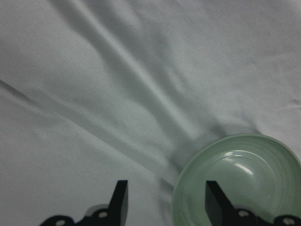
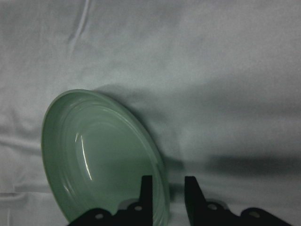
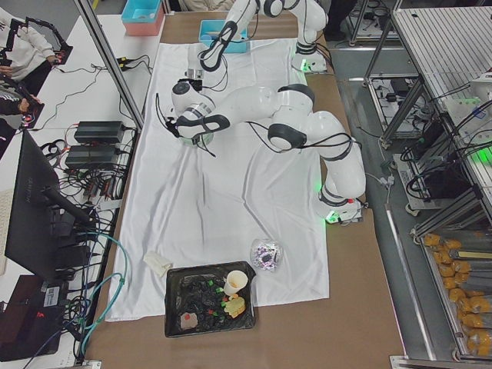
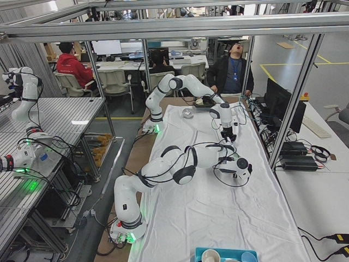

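A pale green shallow bowl point(image 1: 235, 183) rests on the white cloth, mostly hidden under the two arms in both camera views. In the left wrist view my left gripper is open, with the bowl's near rim between and beyond its fingertips, toward the right. In the right wrist view the same bowl point(image 2: 99, 150) lies left of and under my right gripper, which stands part open over the rim, its fingers apart with nothing visibly held between them.
A black tray point(image 3: 209, 319) with small items and a cup, a clear bag point(image 3: 267, 254) and a pale cloth piece point(image 3: 157, 263) lie at one end. A blue bin point(image 4: 226, 252) with cups stands at the other. The cloth's middle is largely clear.
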